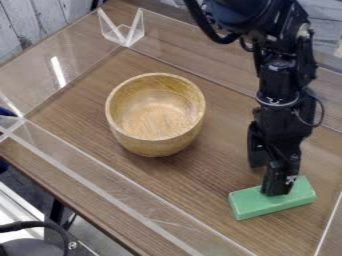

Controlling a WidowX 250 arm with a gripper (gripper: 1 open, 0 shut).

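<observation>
The black arm reaches down from the top right, with its gripper (pixel 278 178) low over a green block (pixel 251 206) at the lower right. The fingers point down at the block's top and overlap it in this view; whether they touch it is unclear. The fingers appear dark against each other, and their spacing is hard to make out.
A wooden bowl (pixel 155 98) stands left of the arm on the wooden table (pixel 134 200). A clear V-shaped plastic piece (pixel 120 24) is at the upper left. Dark cables lie at the bottom left corner. The table between bowl and block is clear.
</observation>
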